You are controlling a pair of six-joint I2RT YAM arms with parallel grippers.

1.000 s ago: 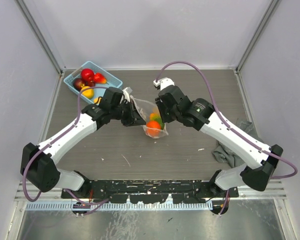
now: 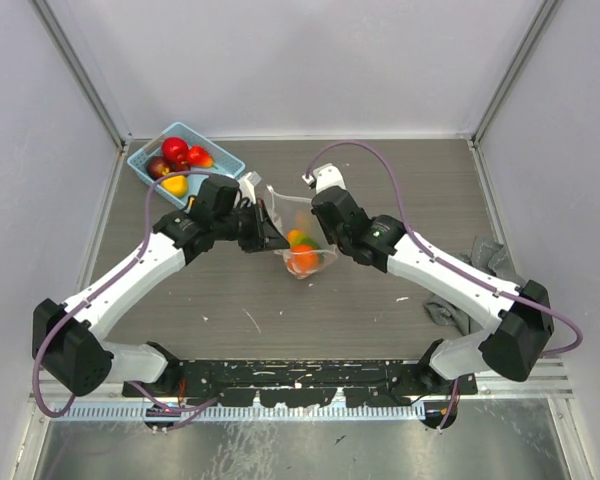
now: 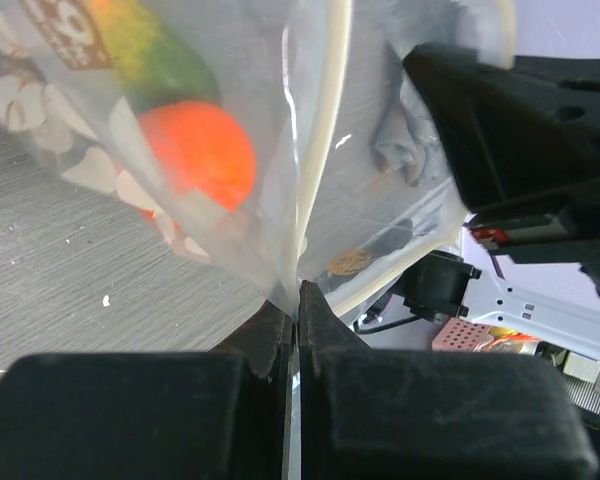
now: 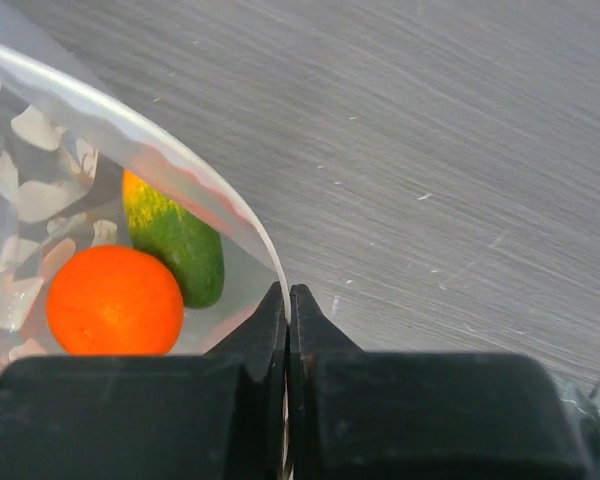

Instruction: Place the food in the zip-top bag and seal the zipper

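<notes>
Between my two arms stands the clear zip top bag [image 2: 310, 268], its mouth spread apart. Inside it lie an orange fruit [image 4: 116, 300] and a green-and-yellow one [image 4: 175, 240]. My left gripper is shut on the bag's rim, the film running up from between its fingertips. On the opposite side, my right gripper is shut on the other edge of the bag, which passes between its fingers. In the left wrist view the right gripper's dark fingers show at the upper right, beside the bag.
A light blue basket [image 2: 230, 163] with several red and yellow fruits sits at the back left. Crumpled grey cloth [image 2: 460, 300] lies on the right. The table's front middle [image 2: 290, 325] is bare apart from small scraps.
My right gripper has shifted slightly toward the left and the front. The bag's mouth edge has moved with it. The left arm has moved only a little.
</notes>
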